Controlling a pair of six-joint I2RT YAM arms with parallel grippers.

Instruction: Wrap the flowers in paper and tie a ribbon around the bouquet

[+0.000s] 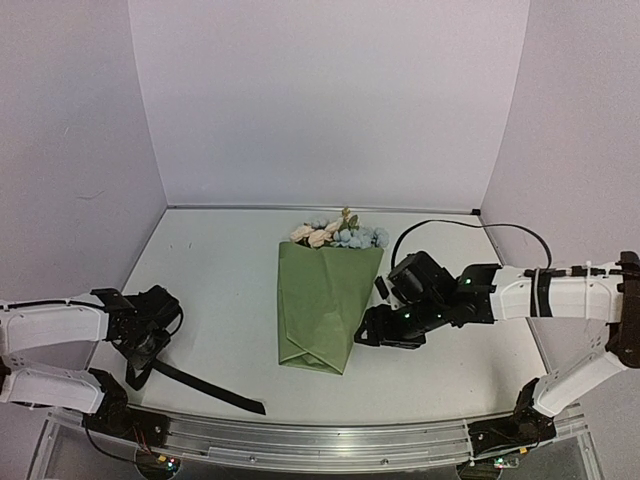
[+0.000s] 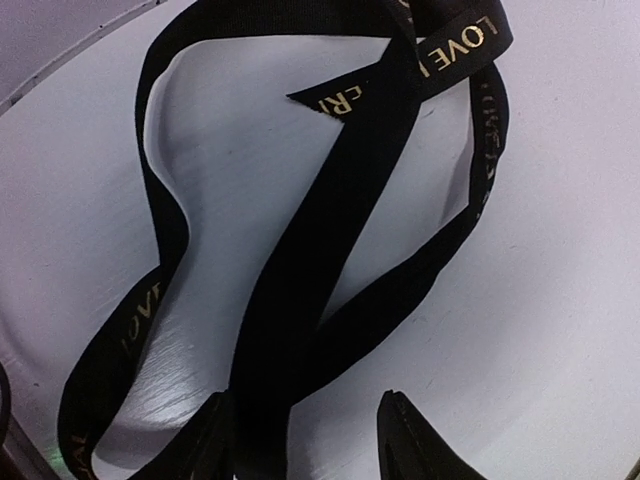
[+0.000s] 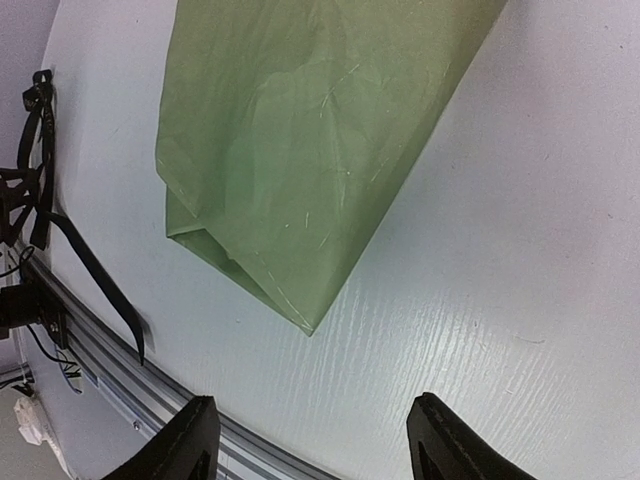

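Note:
The bouquet lies at the table's middle, its green wrapping [image 1: 325, 305] covering the stems and its cream and blue flowers [image 1: 338, 234] showing at the far end. A black ribbon [image 2: 310, 230] with gold lettering lies looped on the left of the table, one long tail [image 1: 212, 388] stretching right. Over that ribbon is my left gripper, open, with a strand passing beneath or between its fingers; I cannot tell which. To the right of the wrapping's near end hangs my right gripper, open and empty. In the top view the left arm hides most of the ribbon's loops.
A metal rail [image 1: 330, 442] runs along the front edge, and walls close in the back and sides. Bare table lies between the ribbon and the wrapping. The right arm's cable [image 1: 470, 221] arches above the table's right side.

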